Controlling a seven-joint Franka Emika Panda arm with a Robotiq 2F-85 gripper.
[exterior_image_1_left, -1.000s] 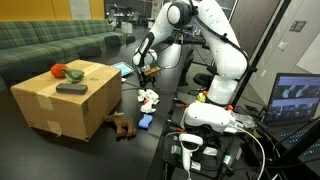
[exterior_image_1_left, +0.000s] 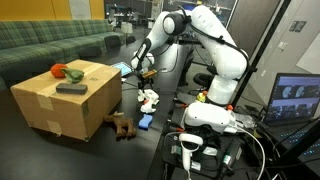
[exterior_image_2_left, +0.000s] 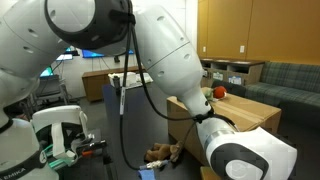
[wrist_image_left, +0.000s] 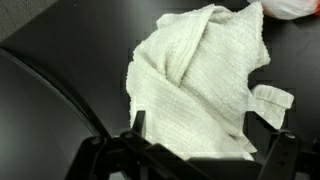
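Observation:
A crumpled white cloth (wrist_image_left: 200, 85) lies on the dark tabletop and fills the middle of the wrist view. In exterior view 1 the same cloth (exterior_image_1_left: 149, 101) is to the right of the cardboard box. My gripper is open above the cloth, its fingers wide apart toward the lower edge of the wrist view. Nothing is held between them. Whether the fingertips touch the cloth cannot be told. In exterior view 2 the arm's white housing (exterior_image_2_left: 245, 150) hides the gripper and cloth.
The cardboard box (exterior_image_1_left: 66, 108) carries a red item (exterior_image_1_left: 58, 71) and a dark block (exterior_image_1_left: 72, 88). Near it lie a brown object (exterior_image_1_left: 124, 126) and a blue one (exterior_image_1_left: 145, 121). A red-and-white item (wrist_image_left: 290, 7) is beside the cloth. A dark cable (wrist_image_left: 60, 85) runs at left.
The gripper end of my arm has come down slightly toward the cloth. The cloth, box and other objects look unmoved.

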